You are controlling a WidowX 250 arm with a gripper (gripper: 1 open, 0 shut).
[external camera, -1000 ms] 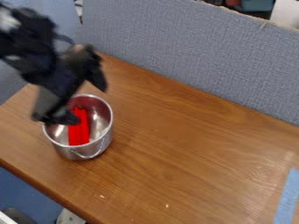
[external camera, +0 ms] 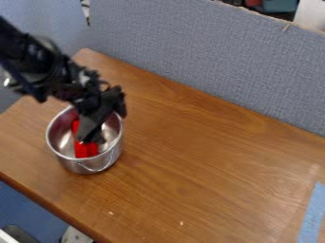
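A steel pot stands on the left part of the wooden table, with a red object inside it. The dark gripper reaches from the upper left down into the pot over the red object, partly covering it. The gripper is blurred, and whether its fingers touch the object cannot be made out.
The wooden table is clear to the right of the pot. A grey padded wall runs along the back. A light blue strip lies at the right edge.
The gripper has shifted and its arm now looks narrower, higher over the pot's back part. The red object stays in the pot.
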